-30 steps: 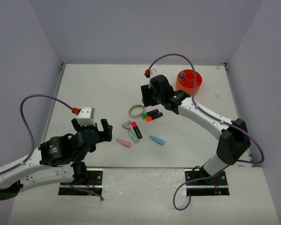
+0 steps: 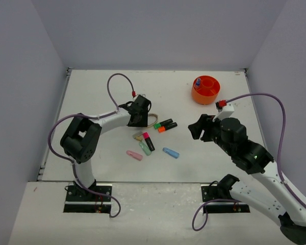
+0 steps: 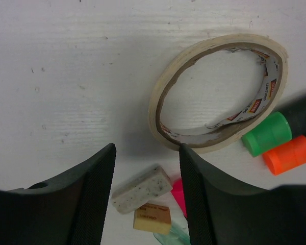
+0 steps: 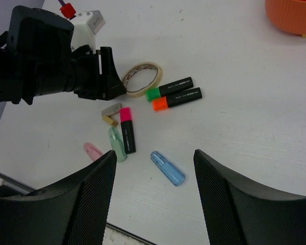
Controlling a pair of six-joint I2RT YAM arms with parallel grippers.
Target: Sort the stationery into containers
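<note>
A beige tape roll (image 3: 160,97) lies flat on the table, just ahead of my left gripper, which is open and empty above the small grey block (image 3: 143,189) and yellow block (image 3: 152,218). Beside the tape lie a green-capped marker (image 4: 173,87) and an orange-capped marker (image 4: 181,98). Closer to the front are a pink-capped marker (image 4: 127,133), a pale green highlighter (image 4: 117,144), a pink highlighter (image 4: 92,151) and a blue highlighter (image 4: 168,168). My right gripper hangs open over the table's right part, holding nothing.
An orange-red round container (image 2: 205,91) stands at the back right with a blue item (image 2: 198,81) inside. White table (image 2: 102,81) at the back left and right of the markers is bare. Grey walls enclose the back and sides.
The left arm has swept from the front left to the tape roll, its gripper now partly covering it. My right arm has drawn back to the right, away from the tape and markers.
</note>
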